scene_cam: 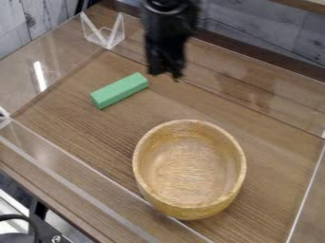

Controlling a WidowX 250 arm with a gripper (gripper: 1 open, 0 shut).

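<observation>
A green rectangular block [121, 89] lies flat on the wooden table at the left, angled. The dark gripper [159, 71] is motion-blurred at the top centre, raised just right of and behind the block and apart from it. Its fingers are too blurred to show their state or anything between them. A pale wooden bowl [189, 171] sits at the front centre-right, empty.
Clear plastic pieces stand at the back left and at the left edge. The table [254, 104] is bare to the right and between block and bowl. A dark cable shows at the lower left corner.
</observation>
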